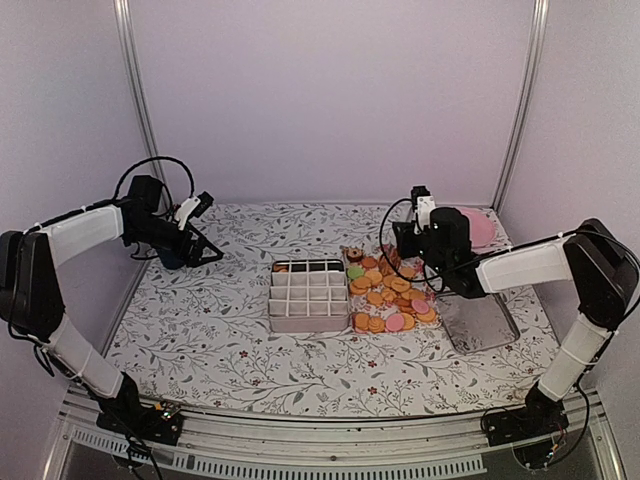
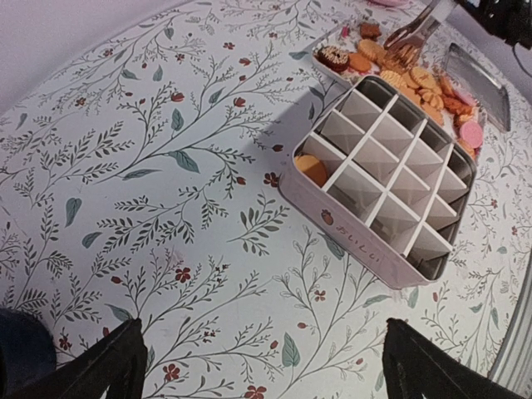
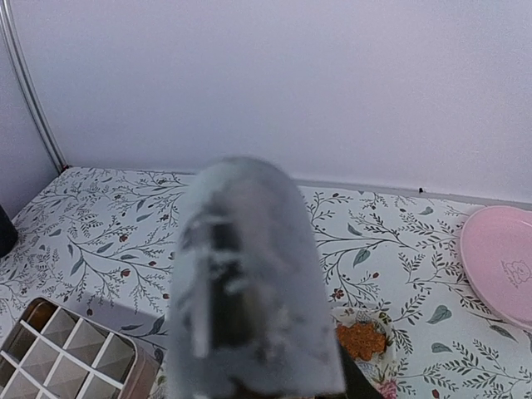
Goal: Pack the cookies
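A divided pink-white box stands mid-table; an orange cookie lies in one of its compartments. Right of it cookies in orange, pink, green and brown lie spread out. My right gripper is over their back part; in its own view a blurred grey tool it holds fills the middle, and in the left wrist view the tool's end shows over the cookies. My left gripper hangs open at the far left, empty, well away from the box.
A pink plate lies at the back right. A metal tray sits at the front right, and a dark container at the back left. The table's left front part is clear.
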